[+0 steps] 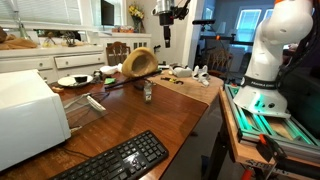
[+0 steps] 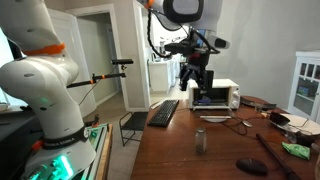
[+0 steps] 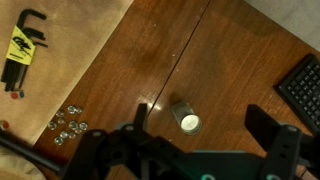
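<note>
A small glass shaker-like jar with a metal top (image 1: 148,92) stands upright on the brown wooden table (image 2: 170,160). My gripper (image 1: 166,38) hangs high over the table, well clear of everything on it. Seen from the other side, the gripper (image 2: 184,80) is above and slightly left of the jar (image 2: 200,143). In the wrist view the dark fingers (image 3: 262,125) are spread wide, and the jar (image 3: 187,118) shows far below in the space between them. Nothing is held.
A black keyboard (image 1: 115,158) lies near a white toaster oven (image 1: 30,118). A dark mouse (image 2: 252,166) and a long dark rod (image 2: 276,155) lie on the table. Hex keys (image 3: 22,45) and several small metal pieces (image 3: 70,124) are near brown paper (image 3: 75,50). A tan round basket (image 1: 140,62) stands farther back.
</note>
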